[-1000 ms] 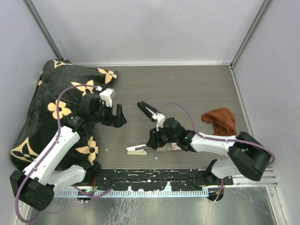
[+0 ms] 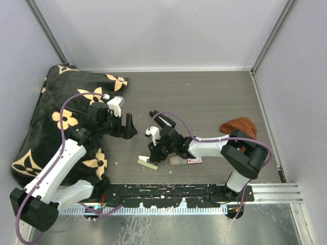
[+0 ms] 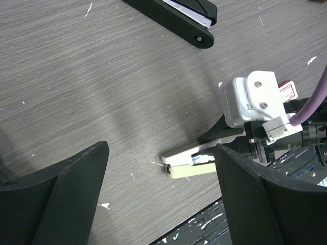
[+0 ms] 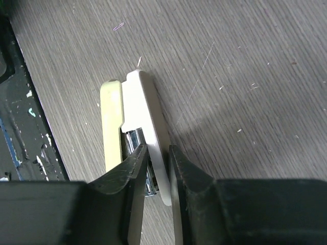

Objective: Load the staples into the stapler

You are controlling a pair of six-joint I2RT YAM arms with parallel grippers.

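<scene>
In the top view the black stapler (image 2: 162, 119) lies at the table's middle; its silver channel (image 3: 196, 15) shows in the left wrist view. Near the front edge lies a small stapler on its side, one half cream, the other white, with its metal magazine between them. My right gripper is closed in on the small stapler's white half (image 4: 148, 122), one finger over the magazine's side and the other outside. Left of the black stapler, clear of everything, my left gripper stands open and empty.
A red-and-white packet (image 3: 288, 91) lies just to the right of the right gripper. A brown cloth (image 2: 240, 127) is at the right, and a dark flowered blanket (image 2: 66, 120) covers the left side. The back of the table is bare.
The right gripper has moved left onto the small stapler. The small stapler has turned from lying level to slanting down to the right. My left arm and the black stapler look unmoved.
</scene>
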